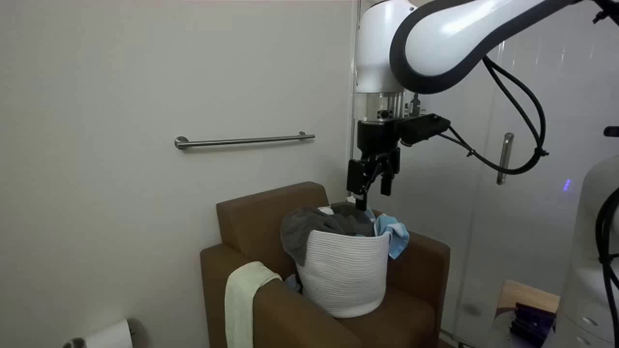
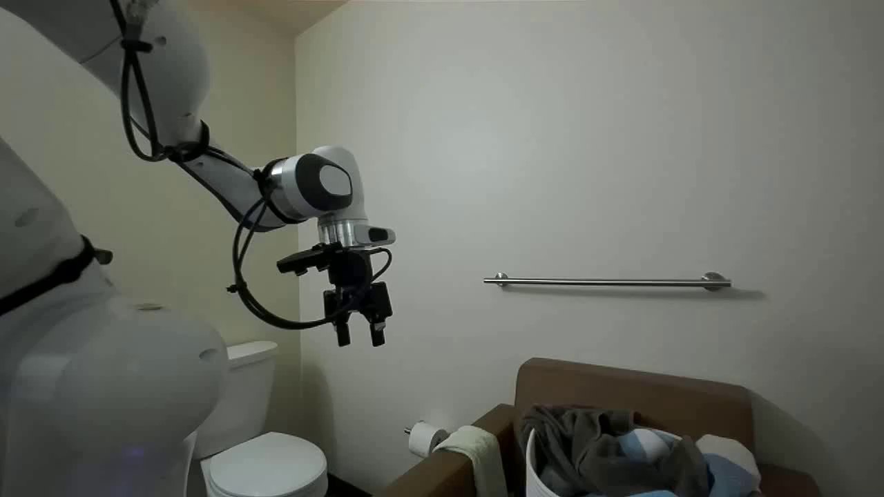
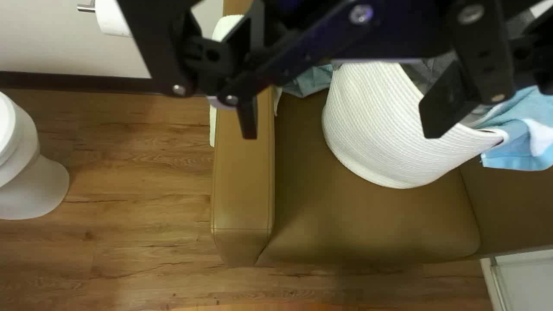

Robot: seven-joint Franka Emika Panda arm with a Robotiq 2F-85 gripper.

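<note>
My gripper (image 2: 360,338) hangs in the air, pointing down, open with nothing between its fingers. In the wrist view its two fingers (image 3: 247,118) stand wide apart above the brown armchair (image 3: 357,223). On the chair seat, leaning a little, is a white ribbed basket (image 1: 345,275) heaped with cloth. A dark grey cloth (image 1: 310,229) droops over the basket's rim, and a blue and white cloth (image 1: 394,235) hangs over its other side. Across one armrest lies a pale cream towel (image 1: 246,301); part of it is hidden by the gripper in the wrist view.
A steel bar (image 2: 609,282) is fixed to the wall above the chair. Beside the chair are a toilet paper roll (image 2: 427,439) and a white toilet (image 2: 265,468). Wooden floor (image 3: 145,207) lies clear between toilet and chair. A glass door handle (image 1: 505,157) stands at the right.
</note>
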